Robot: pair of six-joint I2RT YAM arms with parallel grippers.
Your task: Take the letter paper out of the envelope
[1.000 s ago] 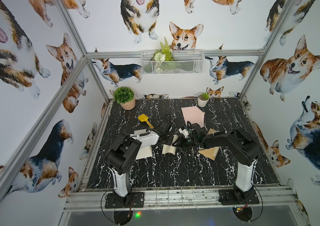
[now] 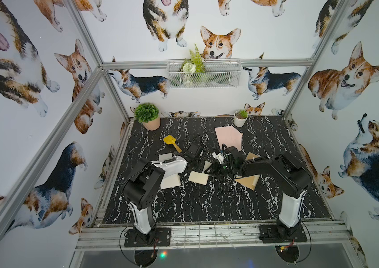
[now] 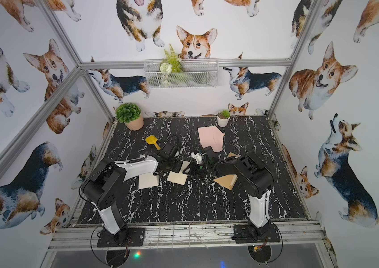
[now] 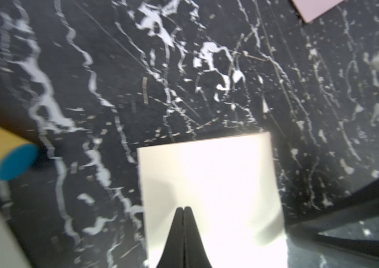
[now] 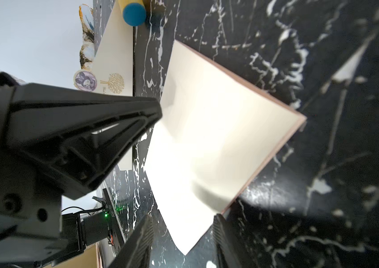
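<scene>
A cream sheet of paper [image 2: 198, 177] lies between my two arms, almost flat on the dark marbled table; in the right wrist view the paper [image 5: 216, 129] shows a pinkish edge and looks layered or folded. My left gripper is shut with its tips over this paper, and nothing shows between them. From the right, my right gripper stands part open at a corner of the paper, its fingers apart. Under the right arm lies a tan envelope [image 2: 248, 182], partly covered.
Behind the grippers lies a pink sheet [image 2: 228, 137]. A white card [image 2: 170, 181] with printed emblems is partly under the left arm, near a yellow scoop [image 2: 170, 140]. Two potted plants stand at the back. The front of the table is clear.
The cream paper looked narrower and curled earlier; it now spreads wider and flatter, its left edge further left. Both arms have hardly moved.
</scene>
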